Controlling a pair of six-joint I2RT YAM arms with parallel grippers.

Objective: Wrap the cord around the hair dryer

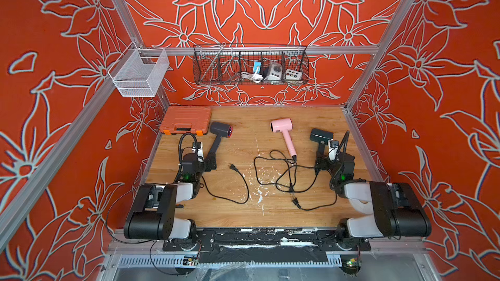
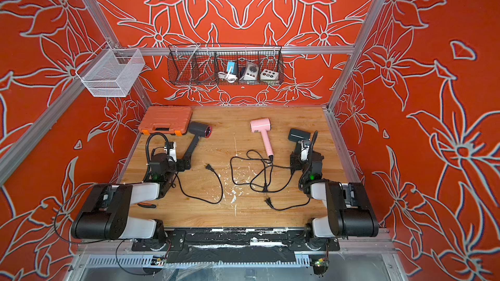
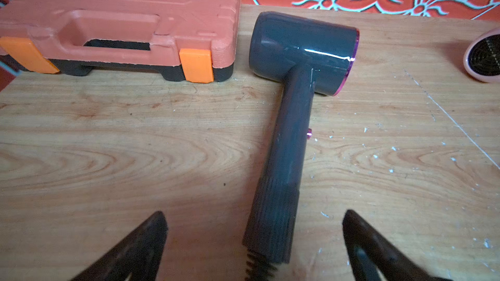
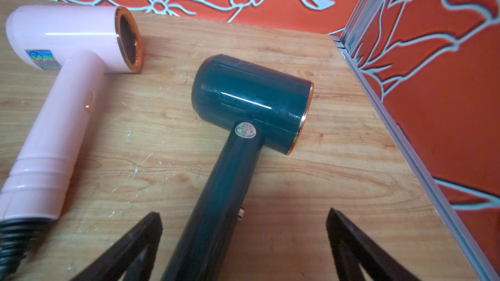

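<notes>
Three hair dryers lie on the wooden table: a grey one at left, a pink one in the middle and a dark green one at right. Their black cords lie loose across the middle and front, with plugs visible. In the left wrist view my left gripper is open over the grey dryer's handle end, fingers apart on either side. My right gripper is likewise open, straddling the green dryer's handle from above. Neither gripper shows anything held.
An orange case sits at the back left corner. A black wire basket with small items and a white basket hang on the frame. Red patterned walls and metal rails bound the table; the back middle is fairly clear.
</notes>
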